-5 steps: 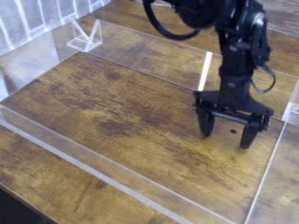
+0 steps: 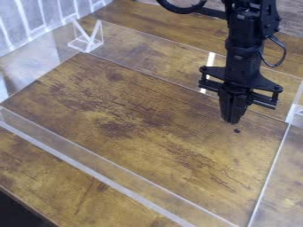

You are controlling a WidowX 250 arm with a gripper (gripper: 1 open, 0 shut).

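Observation:
My black gripper (image 2: 233, 113) hangs over the right part of the wooden surface, inside a clear-walled enclosure. Its fingers point down and are shut, with nothing seen between them. A small dark speck (image 2: 236, 130) lies on the wood just below the fingertips.
Clear low walls (image 2: 119, 178) border the area. A clear bracket (image 2: 85, 35) stands at the back left, and a white brick-patterned wall (image 2: 24, 18) is in the top left corner. The middle and left of the wood are bare.
My arm has risen from low on the wood to higher up. The fingers stood apart about a second ago and are now together.

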